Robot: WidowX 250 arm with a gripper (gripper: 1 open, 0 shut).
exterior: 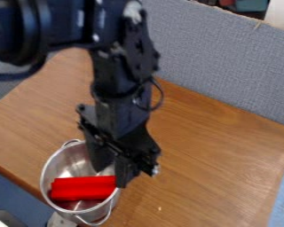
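A steel pot (58,167) with handles stands at the lower left of the table, holding a red cylindrical object (82,188). My black gripper (123,167) is low over the pot's right part, partly hiding it, just above the red object. Whether its fingers hold anything is hard to see.
The wooden table (216,160) is clear to the right and at the upper left. A grey wall (222,58) runs along the back. A light blue strip (280,199) lies at the right edge, and the table's left edge borders the lower left.
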